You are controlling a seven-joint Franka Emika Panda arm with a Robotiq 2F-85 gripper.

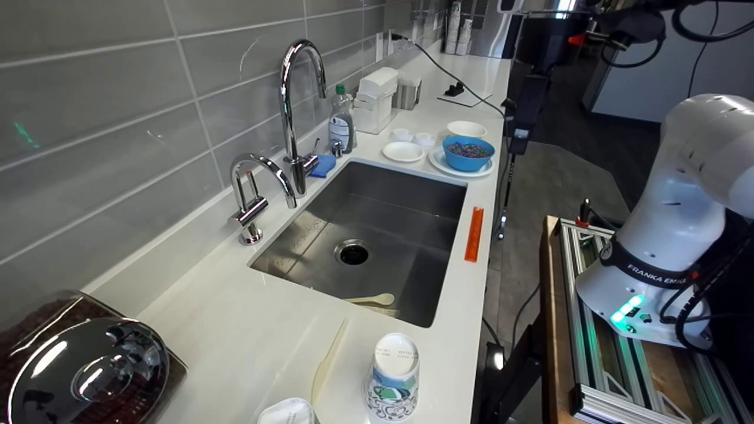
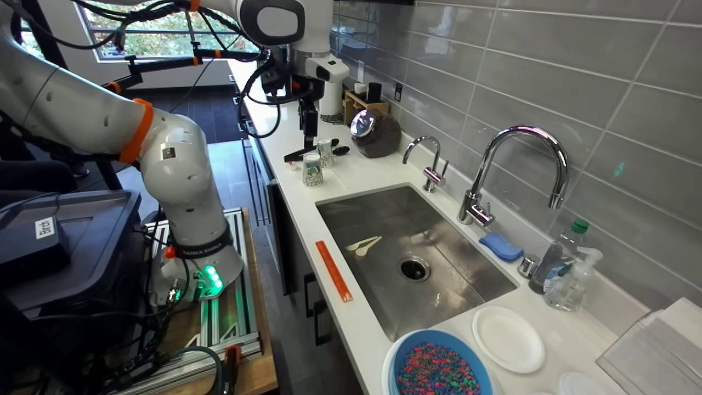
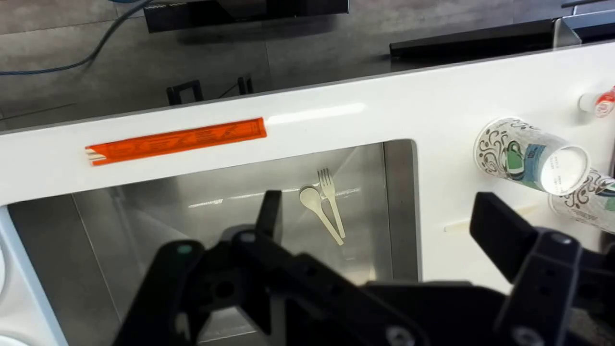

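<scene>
My gripper stands open in the wrist view, its two black fingers far apart and nothing between them. Below, inside the steel sink, lie a pale spoon and a fork side by side. A pale knife rests on the counter beyond the sink's edge. Two upside-down patterned paper cups stand there too, the nearer one close to the counter front. Along the front rim of the sink lies an orange chopstick packet.
Two chrome faucets, one tall and one short, rise behind the sink. A blue bowl of coloured bits sits on a plate at one end. A lidded glass jar stands at the other. Soap bottles stand by the wall.
</scene>
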